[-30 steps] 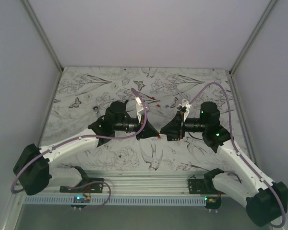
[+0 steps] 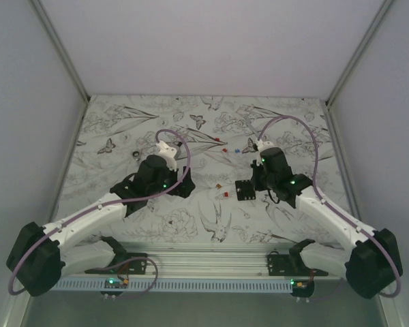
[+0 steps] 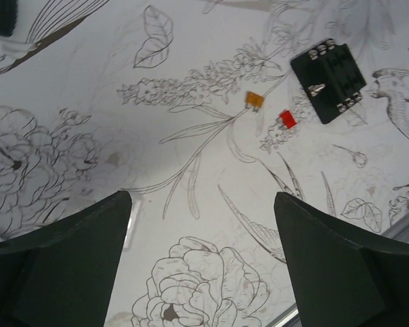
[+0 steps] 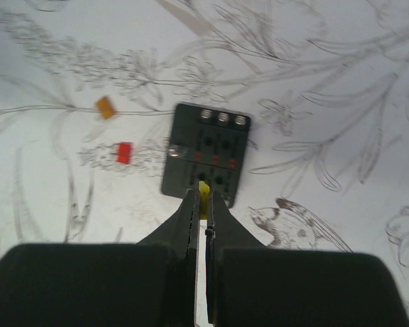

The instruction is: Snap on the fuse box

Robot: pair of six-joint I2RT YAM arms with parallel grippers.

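Observation:
A black fuse box (image 2: 245, 190) lies flat right of the table's middle; in the right wrist view the box (image 4: 198, 150) shows small terminals and red marks. My right gripper (image 2: 255, 167) hovers over it, shut on a small yellow piece (image 4: 204, 194), probably a fuse, at its fingertips. My left gripper stands open over bare patterned table left of the box, with nothing between its fingers.
An orange piece (image 3: 254, 100) and a red piece (image 3: 288, 120) lie left of the box. More small red and blue pieces (image 2: 224, 150) lie toward the back. The front middle is mostly clear.
My left gripper has moved back to the left, away from where the two grippers met, and is open. The right gripper has drawn back rightward over the box.

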